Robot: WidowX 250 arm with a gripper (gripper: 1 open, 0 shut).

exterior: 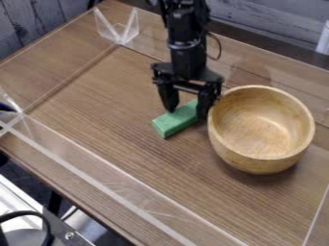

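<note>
The black gripper (189, 94) hangs in the upper middle of the camera view, open, its fingers pointing down around the far part of a green block (175, 124). The block lies slanted on the wooden table, just left of a large wooden bowl (260, 146). Whether the fingers touch the block cannot be told.
The table (90, 144) is clear to the left and at the front. A black cable curves at the bottom left corner. The bowl takes up much of the right side.
</note>
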